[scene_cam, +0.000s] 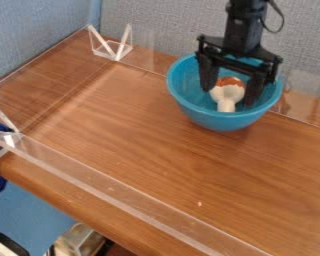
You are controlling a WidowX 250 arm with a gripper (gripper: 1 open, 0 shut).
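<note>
A blue bowl (208,113) sits toward the back right of the wooden table (149,180). Inside it stands a small pale object with an orange top (228,95), shaped somewhat like a mushroom. My black gripper (238,80) hangs over the bowl with its fingers apart on either side of that object; whether they touch it cannot be told from this view.
Clear plastic edging runs along the table's back and front-left sides, with a clear plastic corner piece at the back left. Grey walls stand behind. The middle and front of the table are clear.
</note>
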